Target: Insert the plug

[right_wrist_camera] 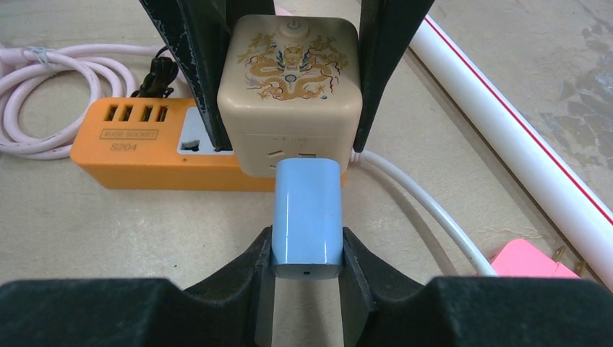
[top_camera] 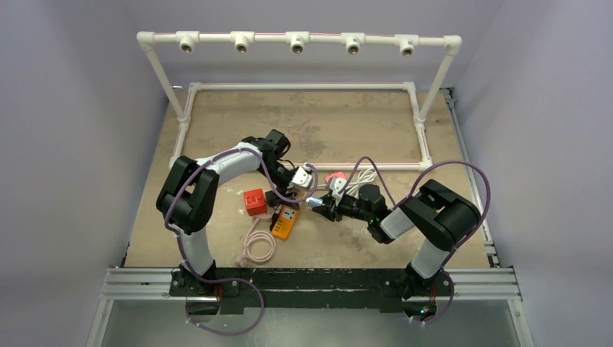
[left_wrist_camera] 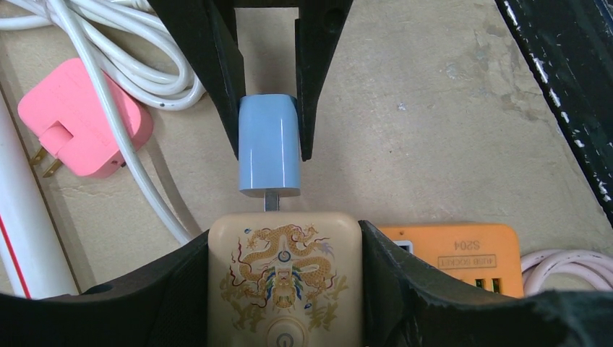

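A beige socket block (left_wrist_camera: 285, 282) with a gold dragon print is clamped in my left gripper (top_camera: 293, 191), raised over the orange power strip (top_camera: 285, 221). A light blue plug (right_wrist_camera: 307, 210) is held between the fingers of my right gripper (top_camera: 322, 206). In the left wrist view its metal prong (left_wrist_camera: 272, 201) points at the socket block, close against its edge; whether it enters a slot I cannot tell. In the right wrist view the block's slots show just behind the plug.
A red box (top_camera: 254, 202), coiled pink cable (top_camera: 259, 246), pink plug (left_wrist_camera: 79, 116) and white cable coil (left_wrist_camera: 159, 72) lie around the grippers. A white pipe (right_wrist_camera: 506, 123) runs behind. The front right floor is clear.
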